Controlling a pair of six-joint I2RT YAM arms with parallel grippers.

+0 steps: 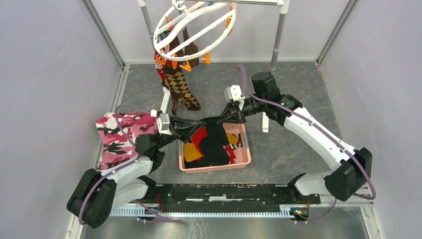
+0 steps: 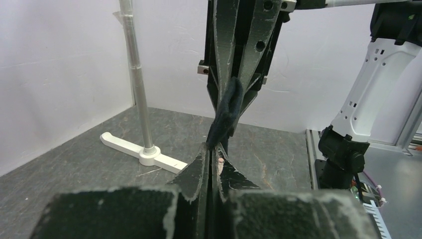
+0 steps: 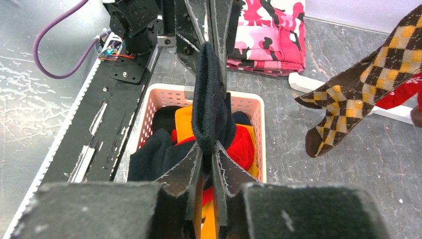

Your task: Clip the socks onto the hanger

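A black sock (image 1: 216, 140) hangs stretched between my two grippers over the basket. My left gripper is shut on one part of its edge, as the left wrist view shows. Facing it, my right gripper has its fingertips slightly parted, with the black fabric at and between them; how firmly it grips cannot be seen. At the back left stands the white round hanger (image 1: 193, 56) with orange clips (image 1: 206, 59). A brown and yellow checkered sock (image 1: 182, 88) and other socks hang from its left side.
Below the grippers, a pink basket (image 1: 215, 169) holds more socks in black, red and yellow. A folded pink camouflage cloth (image 1: 113, 149) lies at the left. The floor right of the basket is clear.
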